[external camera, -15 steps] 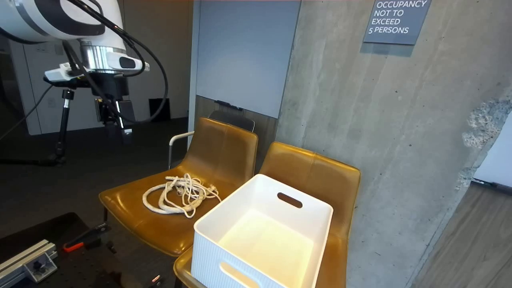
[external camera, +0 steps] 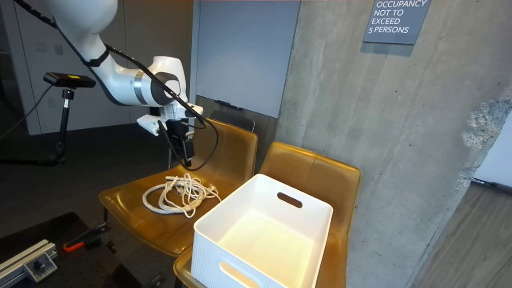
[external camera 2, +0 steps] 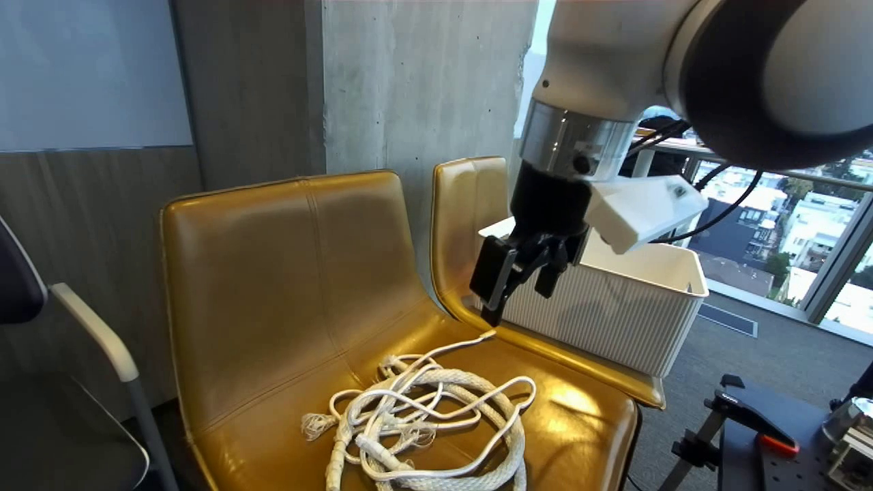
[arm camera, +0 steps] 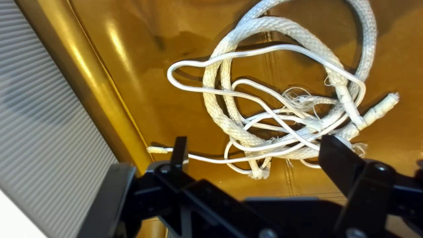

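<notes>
Loosely coiled white ropes [external camera: 169, 207], some thick and braided, others thin, lie tangled on the seat of a tan leather chair [external camera 2: 270, 417]. Above them hangs my gripper, open, its black fingers [arm camera: 180, 152] wide apart with nothing between them. In the wrist view a thin rope's taped end [arm camera: 157, 150] reaches out toward the left finger, and the thick coil [arm camera: 222, 115] lies farther up. A white ribbed box [external camera: 261, 240] stands on the neighbouring chair; its visible inside is empty.
Both chairs' backrests [external camera 2: 254, 270] rise behind the seats, close to the arm. A dark table with a red-handled clamp [external camera: 81, 242] is at the lower left. A camera on a stand [external camera: 69, 80] stands behind the arm.
The arm has swung right and come down, bringing the gripper from beside the chair to above the ropes. Ropes and box lie as before.
</notes>
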